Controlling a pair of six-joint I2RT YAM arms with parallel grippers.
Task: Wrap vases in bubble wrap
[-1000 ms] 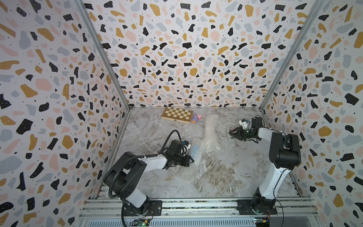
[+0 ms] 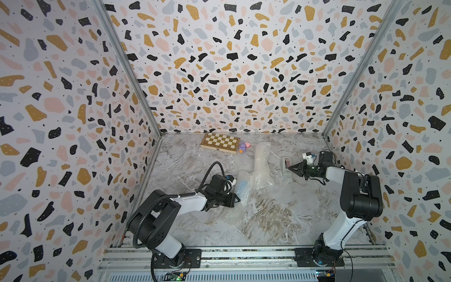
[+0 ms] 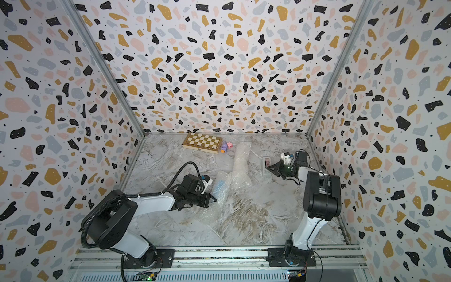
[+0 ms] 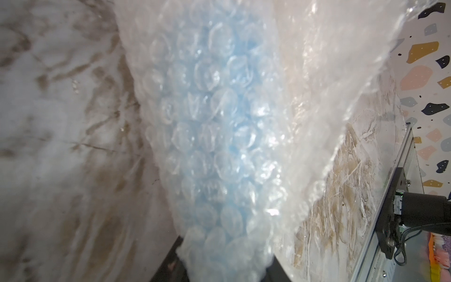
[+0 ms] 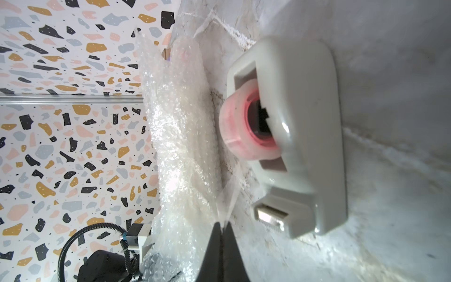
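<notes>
A blue vase inside bubble wrap [image 4: 220, 117] fills the left wrist view. My left gripper [image 2: 237, 199] is shut on its narrow end, one dark finger [image 4: 170, 268] showing on each side. Over on the right, a grey-white tape dispenser [image 5: 305, 127] with a pink tape roll [image 5: 237, 124] stands on the table. My right gripper is shut just in front of the dispenser. A faint clear strip of tape [image 5: 231, 199] runs to its fingertips from the roll side.
A second bubble-wrapped bundle [image 2: 261, 162] lies between the vase and the dispenser. At the back left are a chessboard [image 2: 219, 142] and a small purple and pink toy [image 2: 242, 148]. The marbled table's front right [image 2: 300, 206] is bare.
My right gripper has drawn back from the dispenser toward the right. The left arm and wrapped vase are nearly still.
</notes>
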